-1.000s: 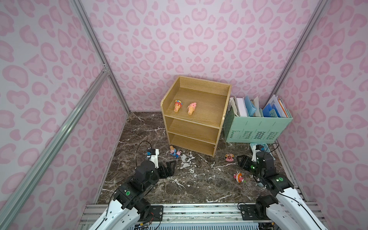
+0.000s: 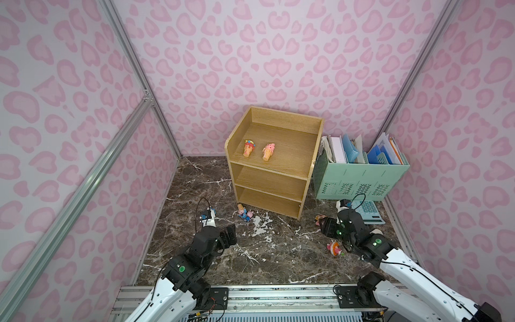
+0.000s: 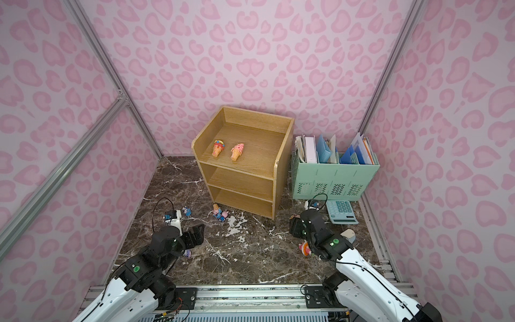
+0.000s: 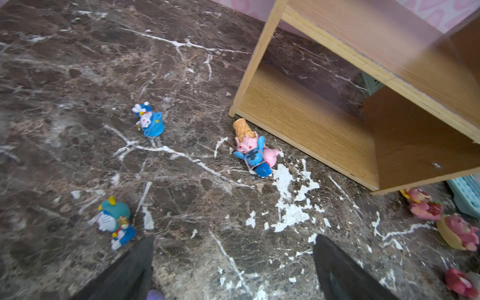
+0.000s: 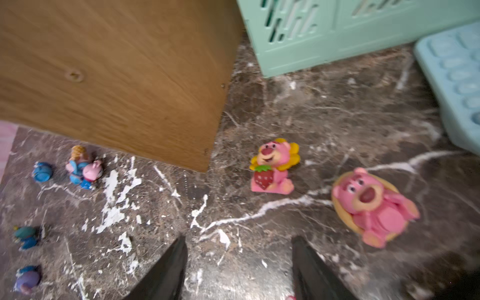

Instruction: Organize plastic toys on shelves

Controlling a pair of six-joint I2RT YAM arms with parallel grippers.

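Two toys, one red-topped (image 2: 248, 148) and one pink (image 2: 268, 152), lie on the upper level of the wooden shelf (image 2: 279, 171). At its front left foot, a blue-and-pink toy with a cone (image 4: 253, 150) rests on the floor. Further left are a blue toy (image 4: 149, 120) and a teal toy (image 4: 116, 221). My left gripper is open and empty above the left floor. Over the right floor, my right gripper is part open with nothing between its fingers. Ahead of it sit a strawberry bear (image 5: 273, 166) and a pink bear (image 5: 374, 206).
A mint file box (image 2: 359, 179) full of folders stands right of the shelf, with a light blue calculator (image 3: 341, 211) in front. An orange-striped toy (image 2: 334, 248) lies beneath the right arm. The front middle floor is clear.
My right gripper came left, now covering part of the strawberry bear in the top left view. The left gripper has shifted slightly left.
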